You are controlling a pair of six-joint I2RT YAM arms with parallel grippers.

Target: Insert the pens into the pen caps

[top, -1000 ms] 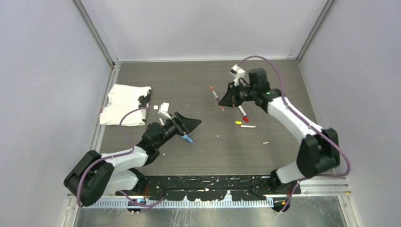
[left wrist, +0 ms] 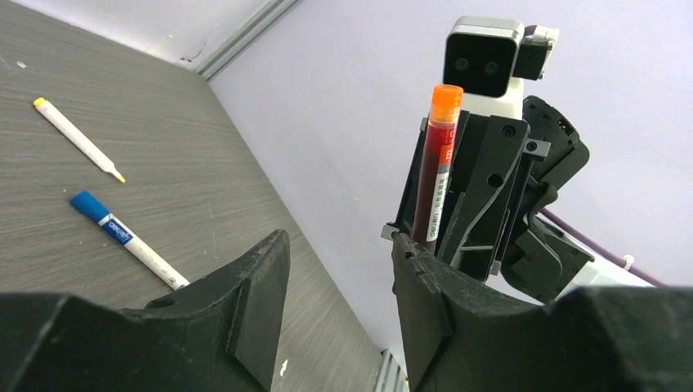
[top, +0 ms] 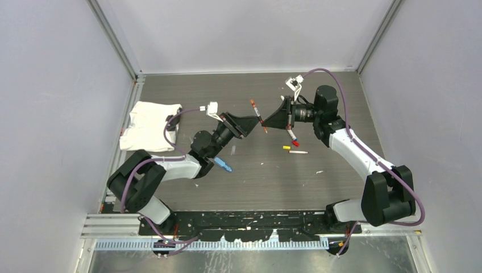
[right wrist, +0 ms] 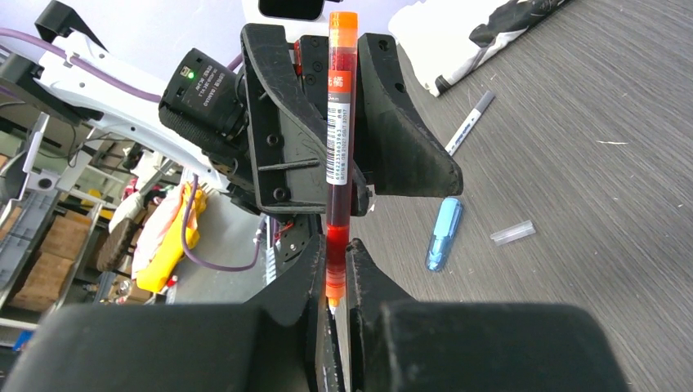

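Note:
An orange-red pen (right wrist: 339, 147) with a barcode label stands out from my right gripper, which is shut on its lower end. In the left wrist view that pen (left wrist: 437, 175) has its orange end up, in front of the right gripper. My left gripper (top: 256, 120) is close beside it in the top view. Its fingers (left wrist: 261, 286) stand apart with nothing between them; the pen shows beyond and right of the gap. On the table lie a white pen (top: 299, 152), a yellow cap (top: 286, 147), a red cap (top: 295, 143) and a blue-capped marker (left wrist: 131, 237).
A blue pen (right wrist: 444, 234) and a clear plastic piece (right wrist: 513, 233) lie on the table near the left arm. A white cloth (top: 150, 128) covers the left side. The front middle of the table is mostly clear.
My left gripper has moved right and toward the back, up close to the pen. My right gripper, still holding the pen, has shifted slightly right.

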